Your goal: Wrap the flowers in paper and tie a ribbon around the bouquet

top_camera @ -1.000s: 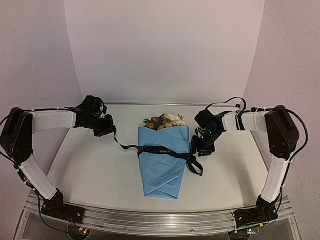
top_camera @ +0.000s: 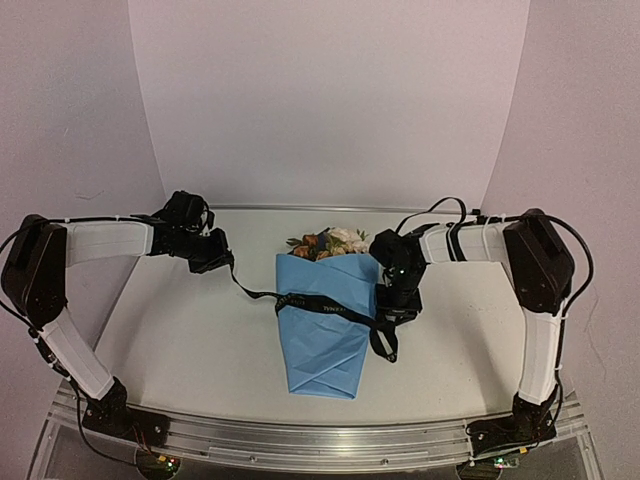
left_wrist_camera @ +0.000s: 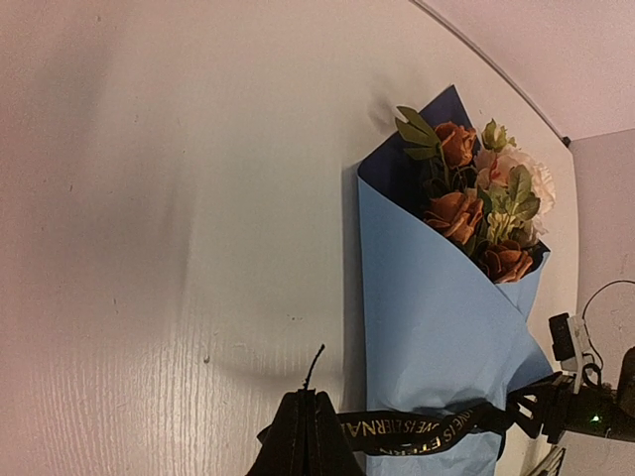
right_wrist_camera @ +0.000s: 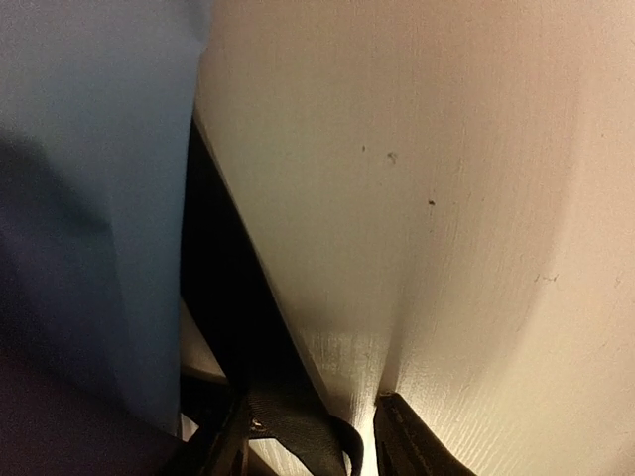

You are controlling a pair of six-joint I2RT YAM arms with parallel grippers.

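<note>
A bouquet of fake flowers (top_camera: 340,241), orange and pale pink, lies in blue wrapping paper (top_camera: 322,350) at the table's middle. Across the paper runs a black ribbon (top_camera: 320,303) with printed letters, its right part looped beside the wrap's right edge. Left of the bouquet, my left gripper is shut on the ribbon, whose thin end (left_wrist_camera: 314,365) pokes out beyond the fingertips. By the wrap's right side is my right gripper (top_camera: 396,315). In the right wrist view its fingers (right_wrist_camera: 397,431) stand apart, with the ribbon (right_wrist_camera: 253,327) passing down into the gap between them.
Bare white table (top_camera: 190,340) lies free on both sides of the bouquet. A metal rail (top_camera: 320,450) edges the front, and pale walls (top_camera: 330,100) enclose the back and sides.
My right gripper has moved left and slightly toward the front, close to the wrap. The ribbon's loop has shifted a little left and forward. The left arm and the bouquet look unmoved.
</note>
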